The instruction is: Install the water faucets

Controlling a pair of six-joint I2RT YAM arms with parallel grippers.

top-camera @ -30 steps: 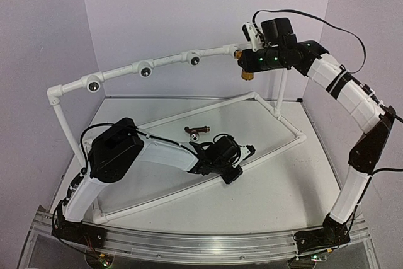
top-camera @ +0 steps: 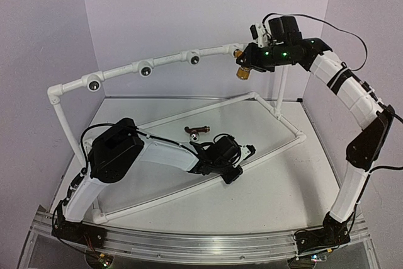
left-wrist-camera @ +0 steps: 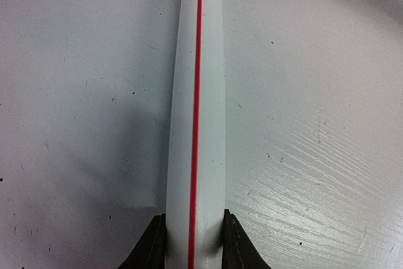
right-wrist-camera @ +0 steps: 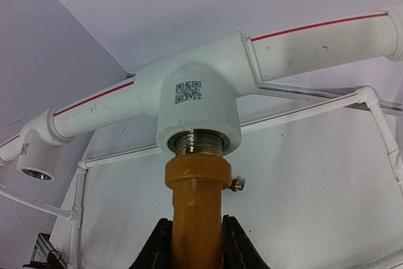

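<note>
An orange faucet [right-wrist-camera: 197,212] stands between the fingers of my right gripper, which is shut on its body. Its threaded end sits at the mouth of a white tee [right-wrist-camera: 199,105] on the raised rail; how deep the thread reaches in cannot be told. In the top view this right gripper [top-camera: 244,61] is at the rail's right end. Low on the front, my left gripper [top-camera: 232,173] is shut on a white base pipe [left-wrist-camera: 195,124] with a red stripe. A brown faucet [top-camera: 198,130] lies on the board.
Three other tees, the left one [top-camera: 94,85], the second [top-camera: 145,70] and the third [top-camera: 194,59], show open mouths along the raised rail. The white base frame [top-camera: 157,203] lies askew on the board. Bare board lies at the front right.
My right gripper has turned at the tee: its body shifted a little right while the faucet's lower end swung slightly left. The left arm has stayed still.
</note>
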